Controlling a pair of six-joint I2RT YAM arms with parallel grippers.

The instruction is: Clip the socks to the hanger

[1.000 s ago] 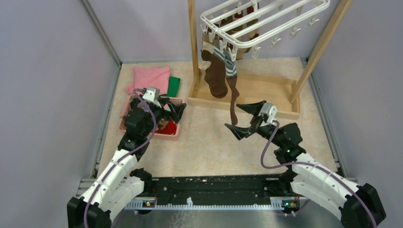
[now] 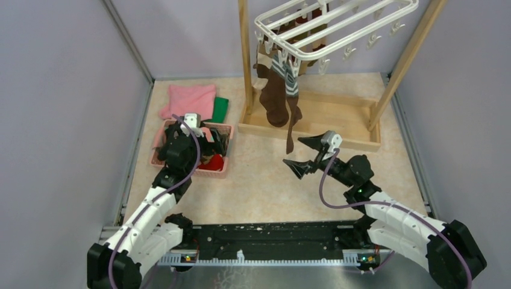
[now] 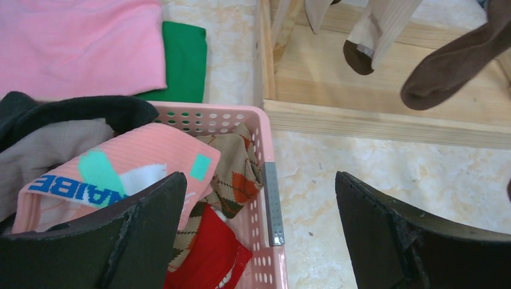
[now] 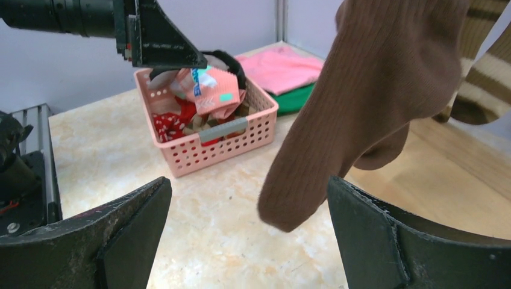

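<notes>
Brown socks with striped tops [image 2: 275, 101] hang from clips on the front left corner of the white hanger [image 2: 337, 27]. One brown sock [image 4: 355, 102] fills much of the right wrist view, its toe dangling in front of the spread fingers. My right gripper [image 2: 293, 153] is open beside that toe, with nothing held. Over the pink basket [image 2: 218, 173] my left gripper stands open and empty. Inside the basket lie a salmon sock [image 3: 141, 162], a patterned brown sock [image 3: 235, 174], something red [image 3: 211, 256] and grey and black socks.
Pink cloth [image 2: 190, 99] and green cloth [image 2: 220, 109] lie behind the basket. The wooden tray [image 2: 349, 111] with its upright posts stands beneath the hanger. Empty clips [image 2: 373, 41] line the hanger's right side. Table in the front middle is bare.
The hanging brown socks have swung: about a second ago the toe of the lowest one hung a little further right than now. My right gripper has shifted slightly left; the left one has moved slightly over the basket.
</notes>
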